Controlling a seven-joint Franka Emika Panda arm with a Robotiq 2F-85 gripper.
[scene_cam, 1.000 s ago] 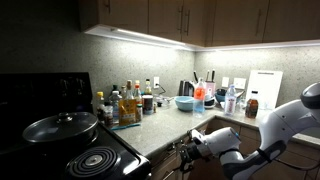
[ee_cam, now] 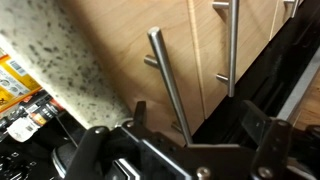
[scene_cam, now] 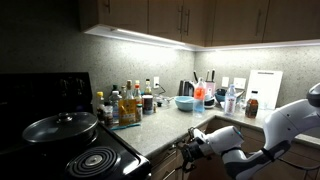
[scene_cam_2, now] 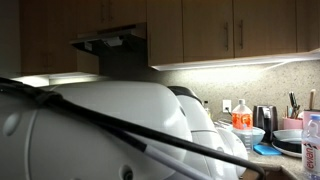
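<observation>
In exterior view 1 my gripper is low at the front of the lower cabinets, just beneath the counter edge. The wrist view shows my gripper open, one dark finger on each side of a metal bar handle. That handle is fixed to a light wood cabinet front. It runs through the gap between the fingers without being clamped; whether either finger touches it I cannot tell. A second bar handle is on the neighbouring panel.
A speckled countertop borders the cabinet front. Left of it is a stove with a lidded pan. Several bottles stand at the back, and a blue bowl sits near the corner. A dark gap runs beside the panels.
Over the last second my gripper and wrist have shifted slightly along the cabinet front. Counter objects have stayed in place.
</observation>
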